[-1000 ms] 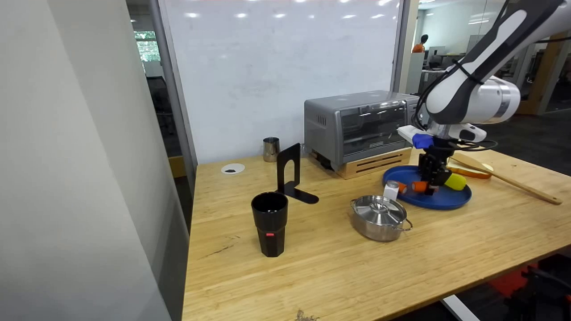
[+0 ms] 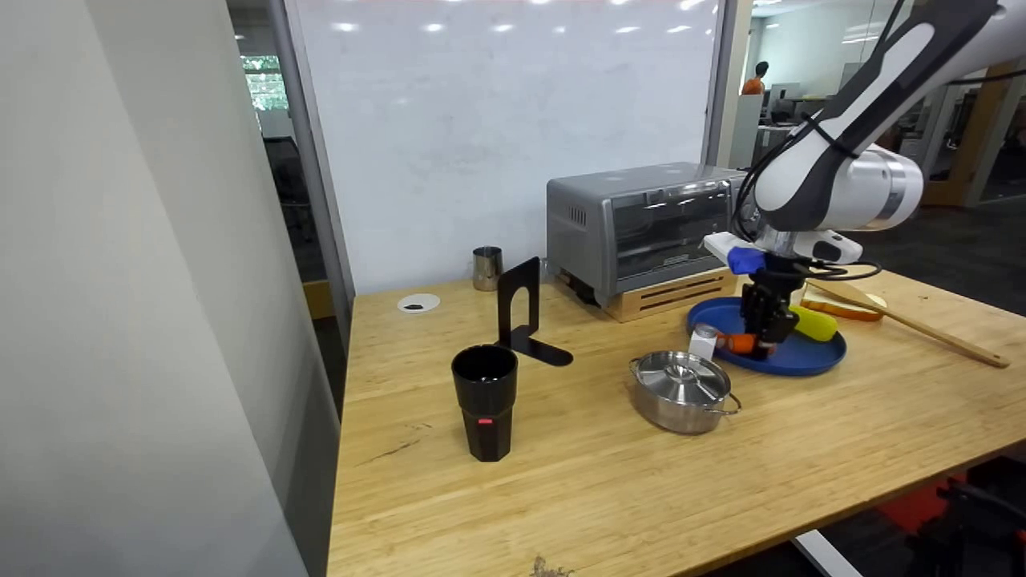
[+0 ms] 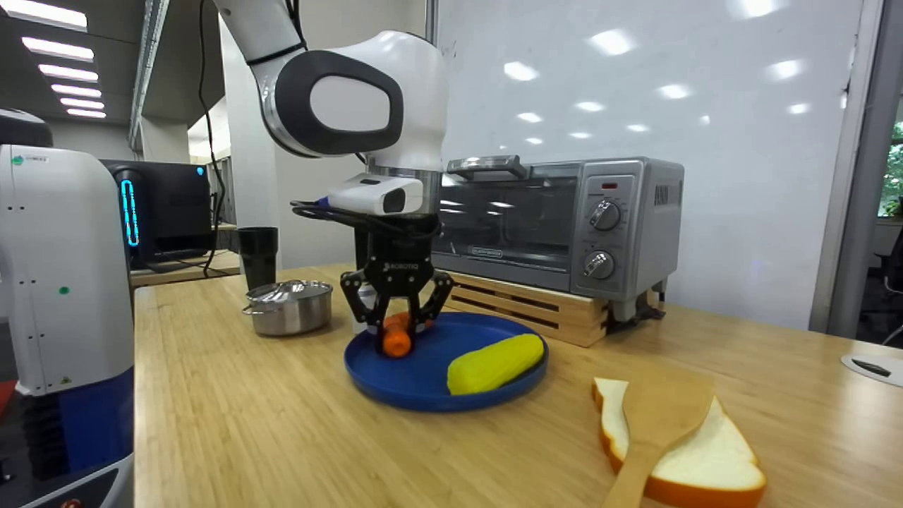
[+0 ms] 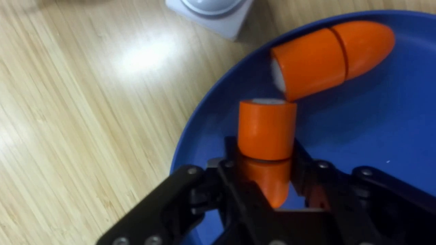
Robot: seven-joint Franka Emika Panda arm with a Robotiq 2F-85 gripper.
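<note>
On the blue plate (image 3: pixel 423 394), my gripper (image 3: pixel 395 343) is shut on an orange carrot piece (image 4: pixel 267 130). In the wrist view a black finger lies along each side of that piece, and its pale cut end points away from me. A second orange carrot piece (image 4: pixel 314 61) with a rounded tip lies at the plate's rim. The pale cut end of this second piece is close to the end of the held one; whether they touch I cannot tell. At the plate's other side rests a yellow corn-like piece (image 3: pixel 495 364).
A white shaker with a grey top (image 2: pixel 703 341) and a lidded steel pot (image 2: pixel 680 393) stand beside the plate. Behind is a toaster oven (image 2: pixel 644 226) on a wooden stand. A wooden spatula (image 3: pixel 664 410) lies over a bread slice (image 3: pixel 711 466). The front table is clear.
In exterior view 1 my gripper and the held carrot piece have shifted left across the plate, nearer the other carrot piece and the shaker. The plate, pot and shaker look unmoved.
</note>
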